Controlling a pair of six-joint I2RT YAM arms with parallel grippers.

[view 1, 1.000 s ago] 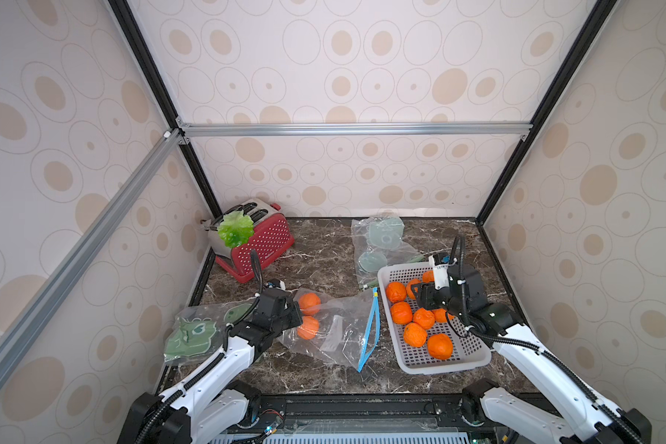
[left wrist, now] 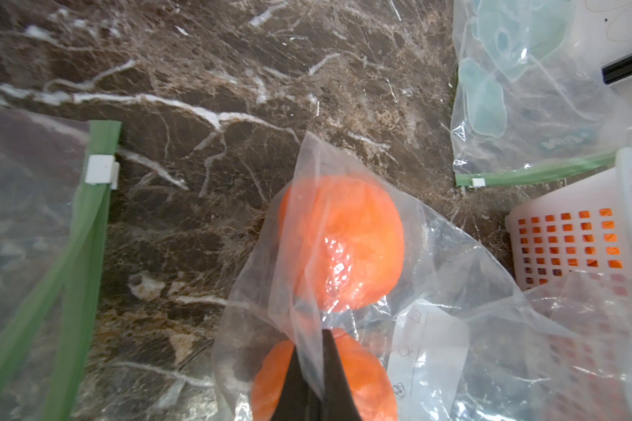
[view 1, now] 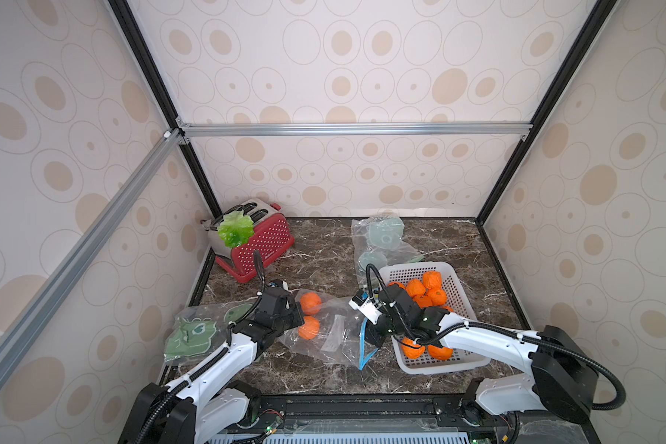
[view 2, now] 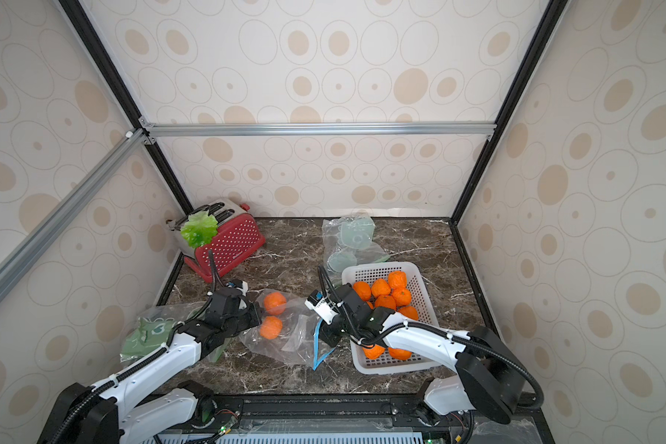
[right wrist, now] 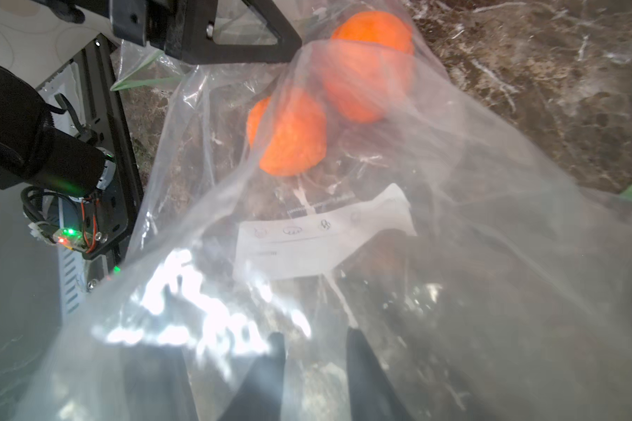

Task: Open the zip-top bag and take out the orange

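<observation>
The clear zip top bag point(view 1: 336, 351) lies with two oranges point(view 1: 310, 303) inside, its blue zip edge point(view 1: 366, 359) facing right. At the bag's closed end, my left gripper is shut with a fold of film running between its fingers, just over the nearer orange point(left wrist: 372, 379). My right gripper is at the zip end, its fingers point(right wrist: 375, 386) part open and apart. Clear film spreads around them, with a white label point(right wrist: 323, 235) and the oranges ahead. The right arm hides part of the zip edge.
A white basket point(view 1: 462, 296) of oranges stands right of the bag, under the right arm. Other bags lie at the back point(view 1: 384, 233) and left point(view 1: 192, 333). A red toaster point(view 1: 262, 244) stands back left.
The right gripper has swung left from over the basket to the bag's zip edge, and its arm now covers more of the basket. The left arm is almost unchanged.
</observation>
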